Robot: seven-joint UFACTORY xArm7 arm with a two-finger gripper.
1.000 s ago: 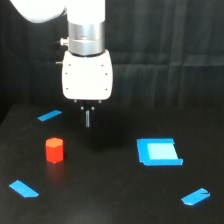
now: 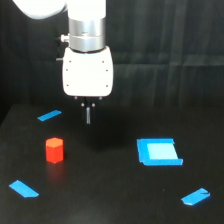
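Observation:
A red block (image 2: 54,150) stands on the black table at the left. To its right and farther back, my gripper (image 2: 88,118) hangs above the table, pointing down. It is apart from the block, and its small dark fingers are too hard to make out against the background to tell how they stand. On the right lies a white square (image 2: 161,151) edged with blue tape (image 2: 144,150), clear of both the block and the gripper.
Strips of blue tape mark the table: one at back left (image 2: 49,115), one at front left (image 2: 23,189) and one at front right (image 2: 195,197). The middle and front of the black table (image 2: 110,190) are bare. A dark curtain (image 2: 160,60) hangs behind.
My arm and gripper have shifted very slightly to the right and up. The red block and the white square have stayed where they were.

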